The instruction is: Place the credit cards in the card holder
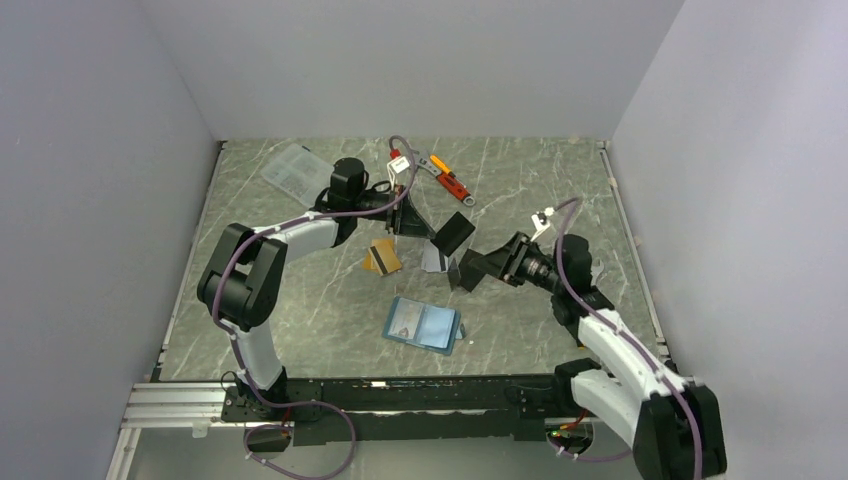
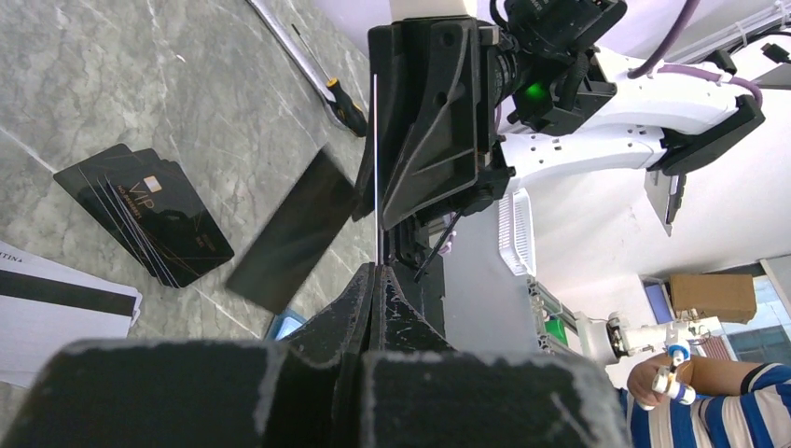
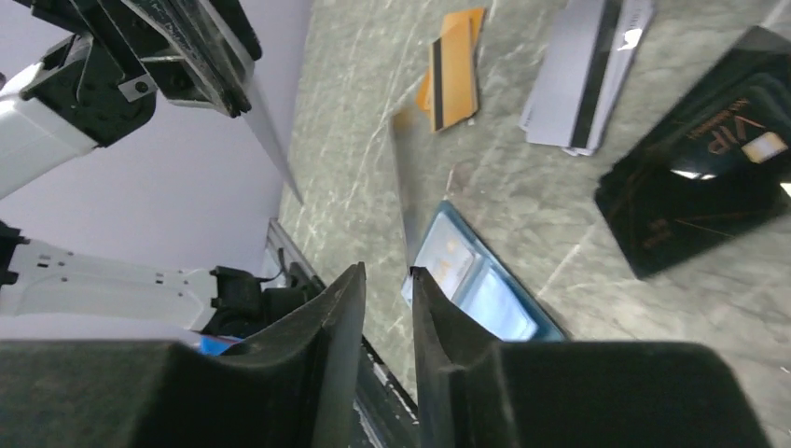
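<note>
My left gripper is shut on a dark card (image 1: pixel 453 234), which stands edge-on from its fingertips in the left wrist view. To the right, the fingers of my right gripper are parted. A second dark card, blurred, hangs just off its fingertips; in the right wrist view it is edge-on along one finger, with a gap to the other. Black cards (image 2: pixel 154 215) lie fanned on the table below. White cards (image 3: pixel 583 79) and gold cards (image 3: pixel 453 75) lie beside them. The blue card holder (image 1: pixel 424 325) lies open near the front.
A clear plastic box (image 1: pixel 298 174) lies at the back left. Red-handled pliers (image 1: pixel 445 180) and an orange-handled screwdriver (image 1: pixel 440 163) are behind the grippers. The table's right front is mostly clear.
</note>
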